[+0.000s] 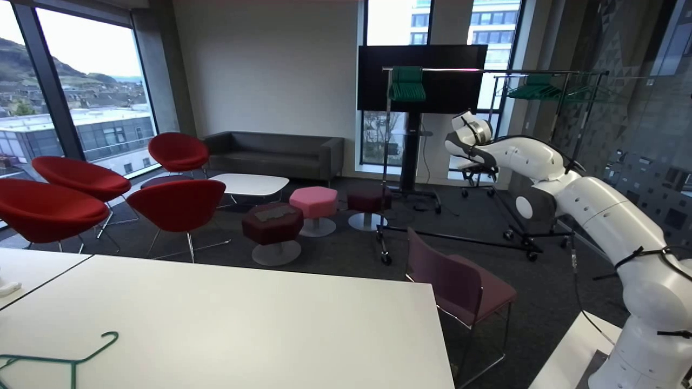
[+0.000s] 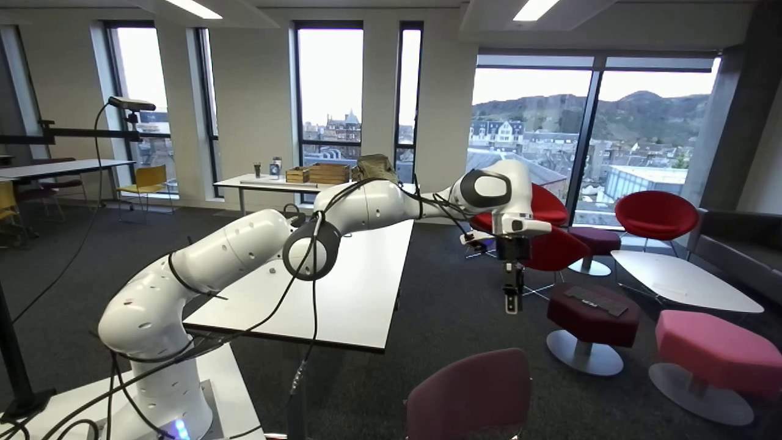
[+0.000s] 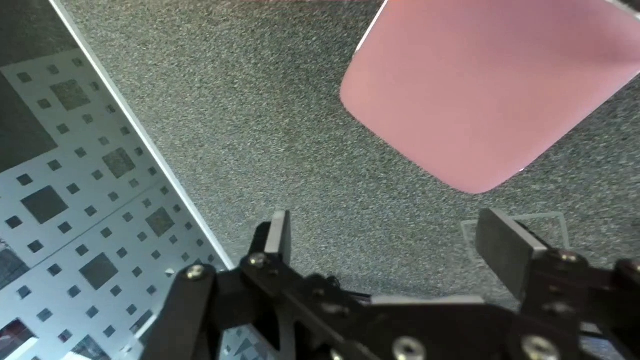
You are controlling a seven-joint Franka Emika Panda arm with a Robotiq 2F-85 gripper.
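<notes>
My gripper stands open in the wrist view, its two dark fingers (image 3: 508,249) wide apart with only grey carpet between them. Beyond them is the seat of a chair (image 3: 492,90), looking pink here. Exterior view 1 has the arm reaching out from the right, with the gripper (image 1: 480,174) above and behind the maroon chair (image 1: 447,282), whose backrest is bare. From the other side, the gripper (image 2: 512,299) points down over open floor, clear of the chair back (image 2: 469,396). No brown cloth shows in any current view.
A green hanger (image 1: 71,360) lies on the white table (image 1: 259,317). The clothes rail (image 1: 493,70), with green hangers (image 1: 407,84), stands behind the arm. Stools and red chairs fill the far side. Carpet beneath the gripper is clear.
</notes>
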